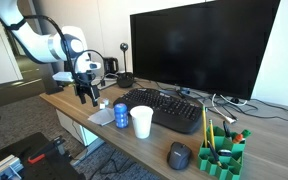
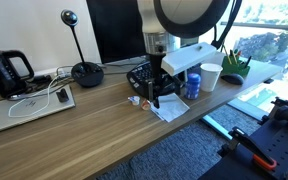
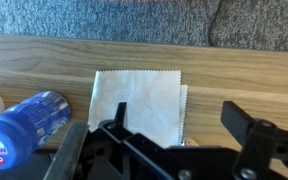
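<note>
Wide open, my gripper hangs above the desk with nothing between its fingers. Below it in the wrist view lies a white cloth or napkin [image 3: 149, 90], flat and folded, its lower part hidden by the gripper. A blue can [image 3: 29, 125] stands to the left of the cloth. In exterior view 1 the gripper [image 1: 88, 96] is over the desk's left part, left of the blue can [image 1: 121, 115]. The cloth [image 2: 169, 107] lies below and to the right of the gripper in exterior view 2.
A white cup [image 1: 141, 121] stands beside the can. Behind them are a black keyboard [image 1: 162, 108] and a monitor [image 1: 204, 45]. A mouse [image 1: 179, 155] and a green pen holder [image 1: 220, 150] are to the right. Bare desk [image 2: 84, 135] extends on the left in exterior view 2.
</note>
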